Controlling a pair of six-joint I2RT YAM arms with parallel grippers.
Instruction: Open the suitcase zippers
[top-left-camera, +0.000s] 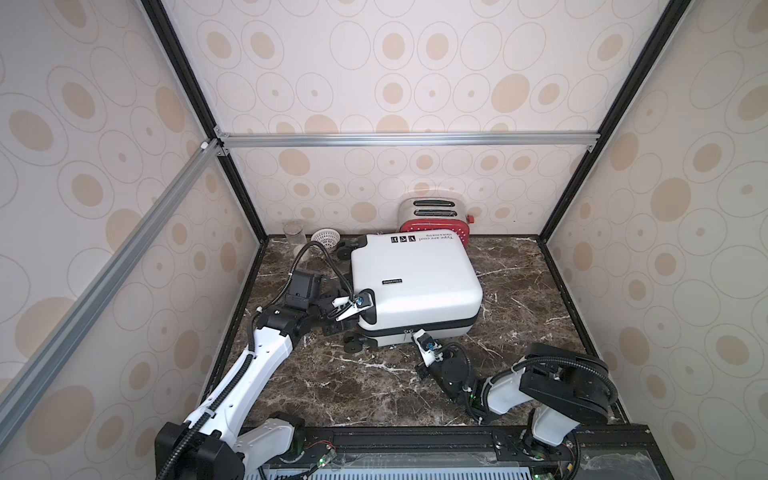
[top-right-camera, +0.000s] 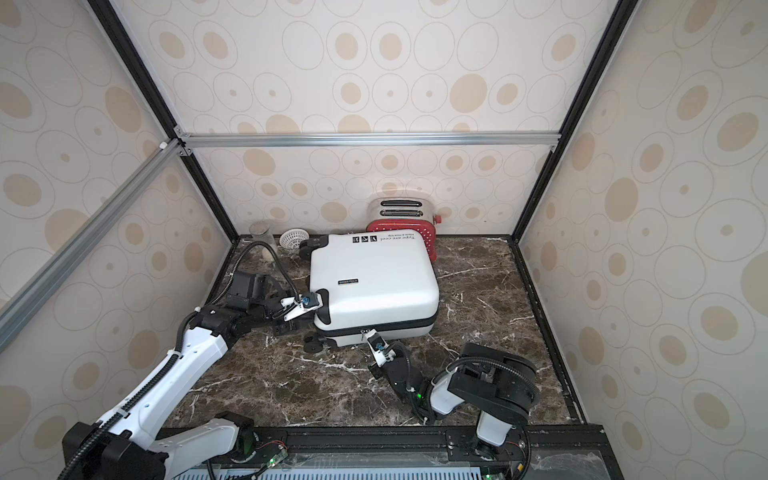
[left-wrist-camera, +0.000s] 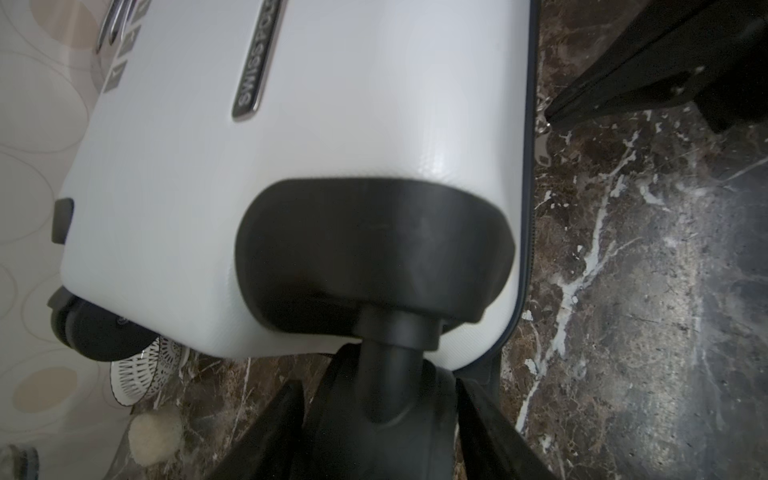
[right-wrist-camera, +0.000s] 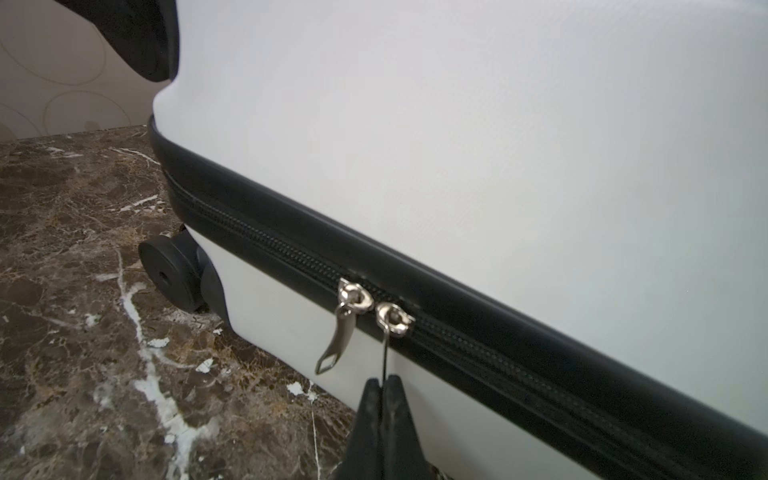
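A white suitcase (top-left-camera: 416, 276) lies flat, with a black zipper band (right-wrist-camera: 296, 252) along its near side. Two silver zipper sliders (right-wrist-camera: 354, 296) sit side by side there. One pull tab (right-wrist-camera: 337, 340) hangs free. The thin pull of the other slider (right-wrist-camera: 393, 319) runs down between the tips of my right gripper, which is shut on it. At the suitcase's left corner, my left gripper has its fingers apart on either side of a black wheel (left-wrist-camera: 384, 440). Whether they touch the wheel I cannot tell.
Behind the suitcase stands a red and silver toaster (top-left-camera: 434, 216). A white basket (top-left-camera: 325, 237) and a clear glass (top-left-camera: 294, 230) are at the back left. The marble tabletop (top-left-camera: 528, 296) is bare to the right of the suitcase.
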